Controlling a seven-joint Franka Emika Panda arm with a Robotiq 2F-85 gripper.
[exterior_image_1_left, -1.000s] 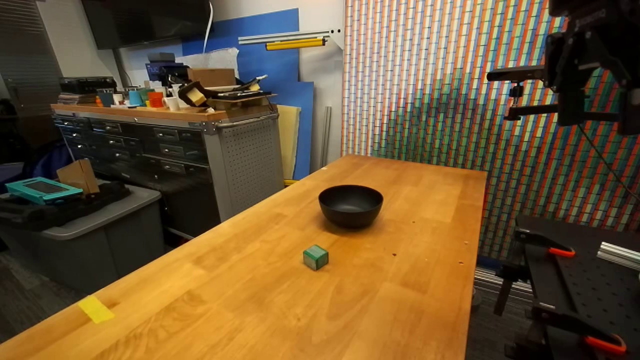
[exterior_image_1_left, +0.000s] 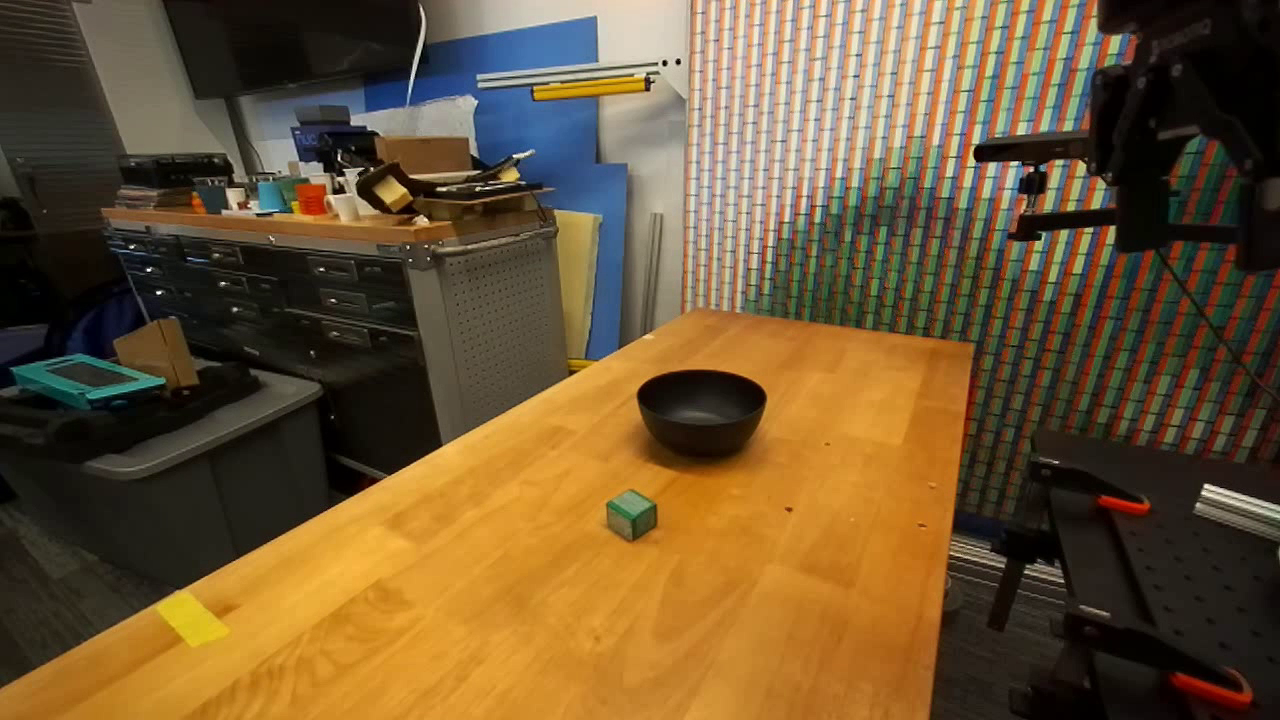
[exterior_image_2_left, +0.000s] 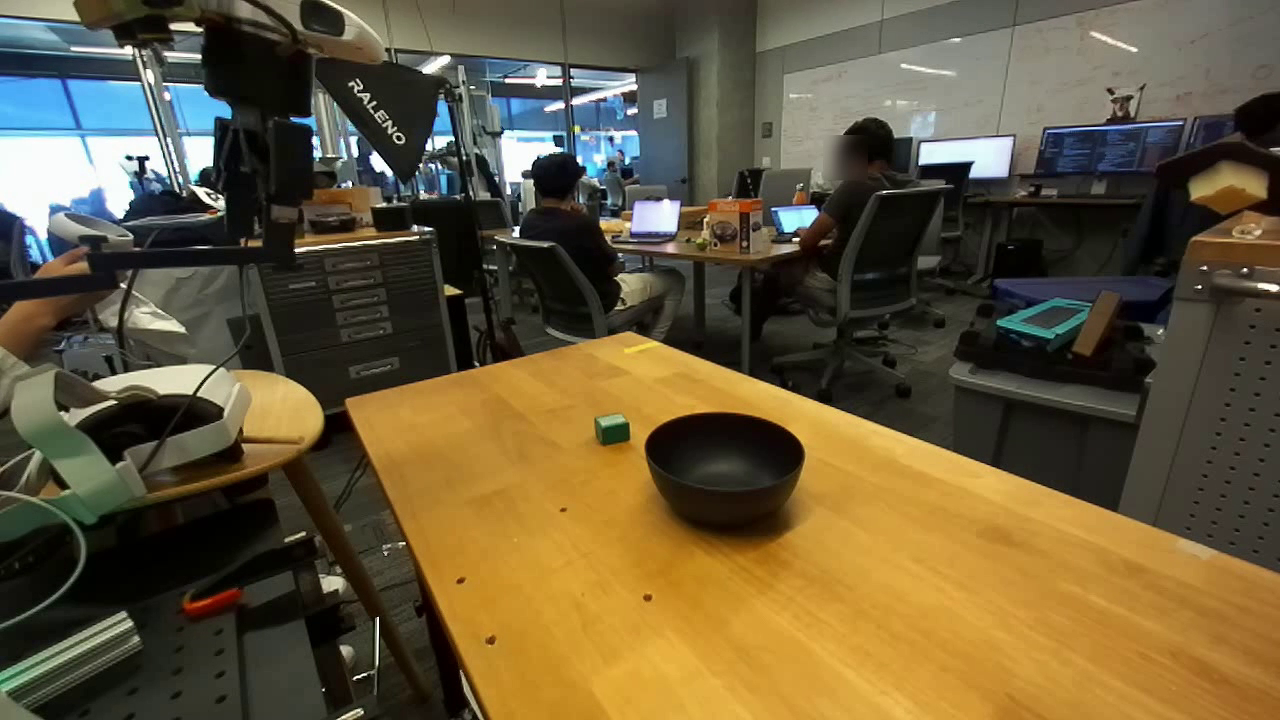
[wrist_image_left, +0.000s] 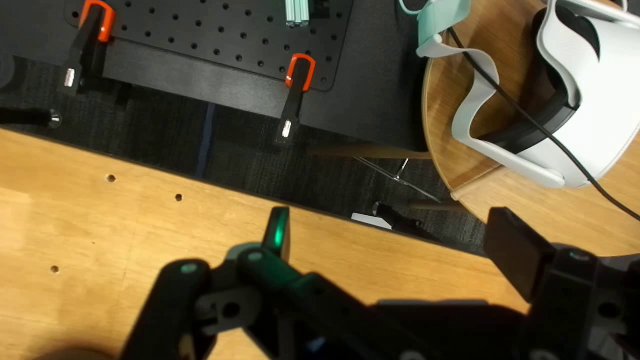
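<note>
A small green cube (exterior_image_1_left: 631, 514) (exterior_image_2_left: 612, 428) rests on the wooden table (exterior_image_1_left: 504, 588). Beside it, with a gap between, an upright black bowl (exterior_image_1_left: 702, 420) (exterior_image_2_left: 725, 486) stands; the part of its inside that shows is empty. My gripper is open, its two fingers wide apart and nothing between them. It hangs high over the table's edge, well away from cube and bowl. The cube is out of the wrist view, where only a dark curved edge shows at the bottom left, too little to identify.
Clamps with orange handles (wrist_image_left: 301, 71) grip a black perforated bench (wrist_image_left: 198, 45) alongside the table. A round stool (exterior_image_2_left: 282, 414) holds a white headset (wrist_image_left: 606, 102). Yellow tape (exterior_image_1_left: 192, 618) marks one table edge. Most of the tabletop is bare.
</note>
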